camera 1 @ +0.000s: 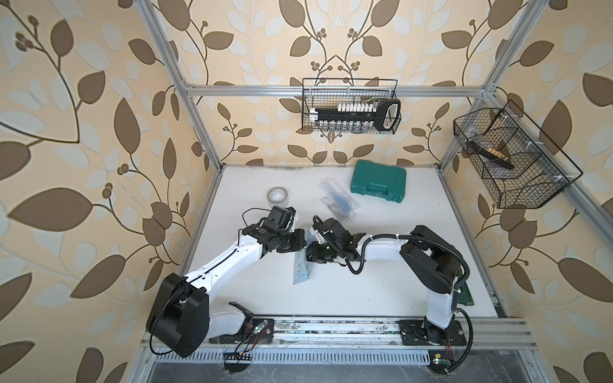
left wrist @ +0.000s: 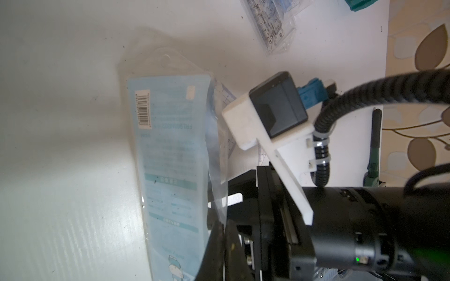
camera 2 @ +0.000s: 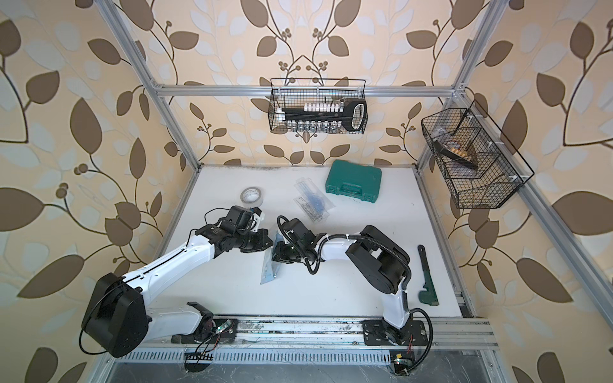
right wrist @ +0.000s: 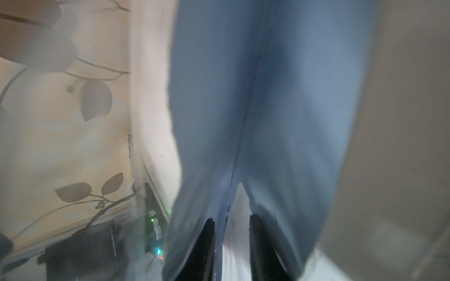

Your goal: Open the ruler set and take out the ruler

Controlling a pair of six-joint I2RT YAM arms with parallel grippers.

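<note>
The ruler set is a clear pouch with a pale blue printed card [left wrist: 173,154], long and upright in the left wrist view. Its right side stands up as a loose transparent flap [left wrist: 216,187]. My left gripper is shut at the lower end of this flap; the film meets its tips, but whether it is pinched between them is unclear. From the right, my right gripper stands open, facing into a blurred blue fold of the set [right wrist: 290,93]. Both grippers stand close together over the pouch [camera 1: 301,271]. No ruler shows clearly inside.
Another clear packet [camera 1: 338,199] lies behind the arms, beside a green case [camera 1: 378,181]. A tape roll [camera 1: 277,195] sits at back left, and a green wrench [camera 2: 426,281] at the right. The table's front is largely clear.
</note>
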